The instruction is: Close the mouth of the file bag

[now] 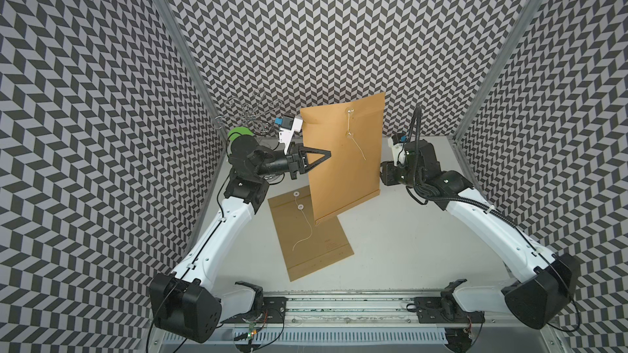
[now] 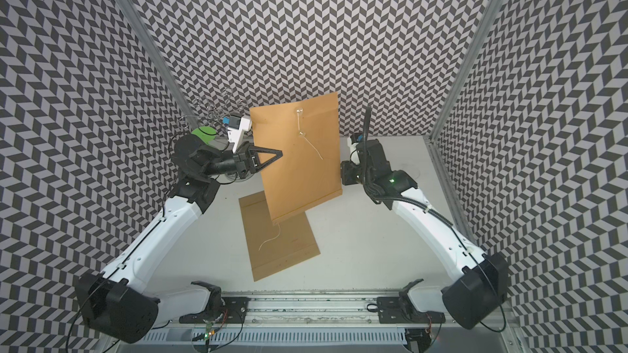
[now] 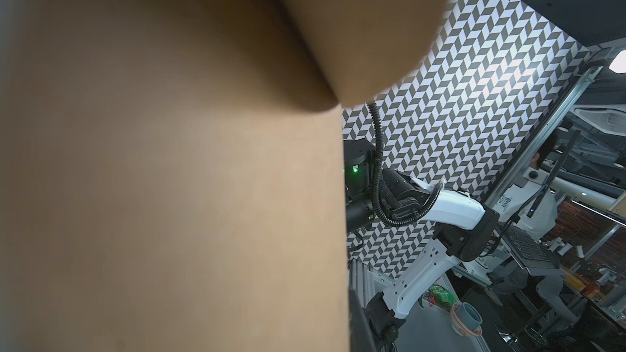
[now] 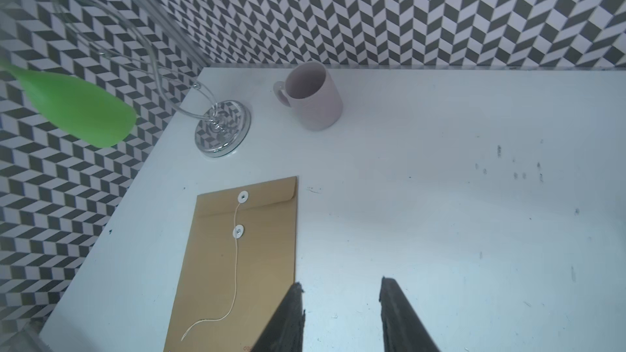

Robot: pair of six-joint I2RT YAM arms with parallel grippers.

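Observation:
An orange-brown file bag (image 1: 343, 170) hangs upright, its string and two buttons facing the top cameras. My left gripper (image 1: 325, 154) is shut at its left edge, apparently pinching it; in the left wrist view the bag (image 3: 176, 195) fills most of the picture. My right gripper, behind the bag's right side in both top views, shows part open in the right wrist view (image 4: 341, 286), with nothing between its fingers. A second file bag (image 4: 241, 267) lies on the table below, flap with two buttons and a loose string.
A pale mug (image 4: 316, 107), a chrome stand base (image 4: 221, 130) and a green object (image 4: 78, 104) stand at the back left. The table's right part (image 1: 444, 235) is clear.

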